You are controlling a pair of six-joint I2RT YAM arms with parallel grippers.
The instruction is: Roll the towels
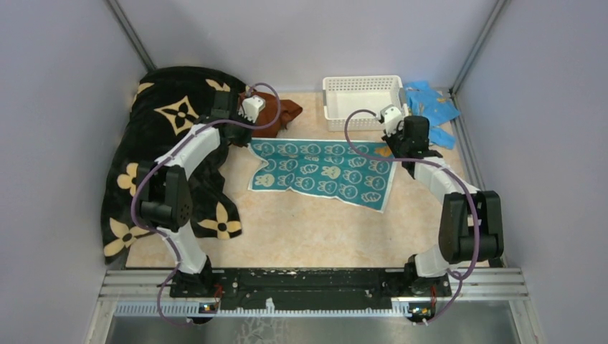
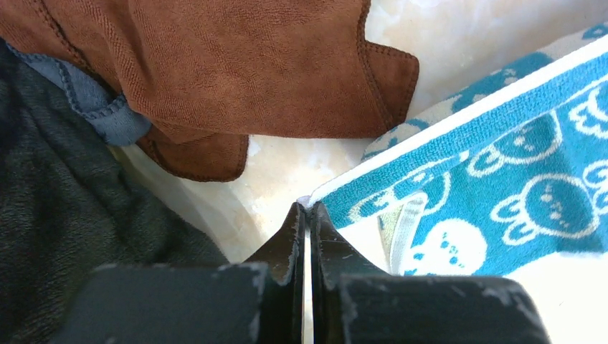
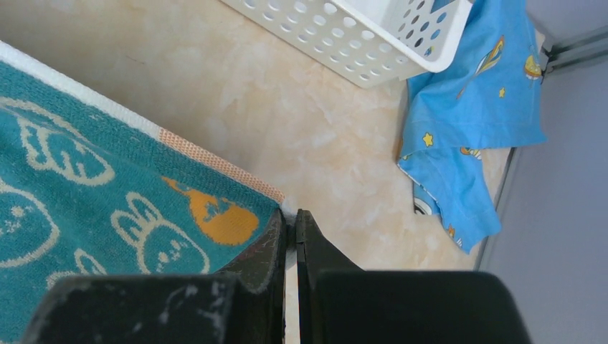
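Observation:
A teal towel (image 1: pixel 315 168) with pale rabbit faces and a white border is stretched between my two grippers, its far edge held taut. At its far left corner, my left gripper is shut on the white hem. My right gripper is shut on the far right corner, close by an orange rabbit face (image 3: pixel 226 221). Behind the taut edge, some of the towel's cloth (image 2: pixel 487 89) shows in the left wrist view. Its near edge is wavy, and the left side is creased inward.
A white perforated basket (image 1: pixel 362 123) stands behind the towel. Blue cloth (image 3: pixel 466 136) lies to its right. On the left are a brown cloth (image 2: pixel 236 64) and a large black cloth with tan flowers (image 1: pixel 179 115). The front of the table (image 1: pixel 308 233) is clear.

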